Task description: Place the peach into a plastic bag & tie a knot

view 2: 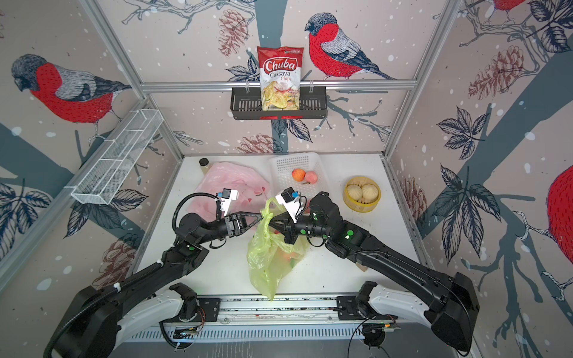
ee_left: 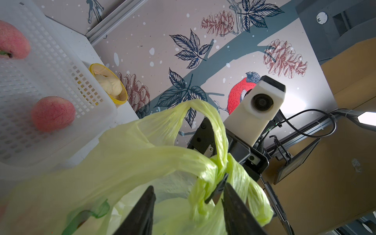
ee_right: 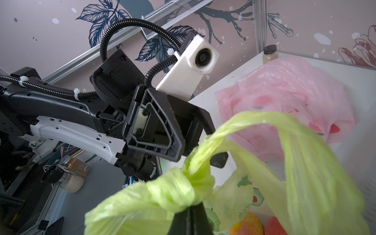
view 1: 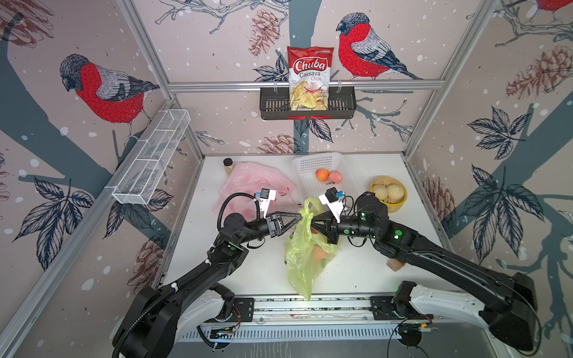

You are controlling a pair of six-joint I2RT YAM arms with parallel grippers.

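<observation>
The yellow-green plastic bag [view 1: 310,262] hangs between my grippers, its top twisted into a knotted bunch [ee_right: 180,188] with loops of handle. Orange-pink fruit [ee_right: 244,227] shows inside. My right gripper [view 1: 316,220] is shut at that bunch, bag film around its fingertips; the film hides exactly what it grips. My left gripper has its fingers parted, facing the bunch from the left, with the twisted film just beyond and between the fingertips.
A pink bag [view 1: 250,179] lies back left beside a small jar [view 1: 228,170]. A white basket [view 1: 310,167] with peaches stands at the back, a steamer of buns [view 1: 388,191] at right, the chips shelf [view 1: 274,107] above.
</observation>
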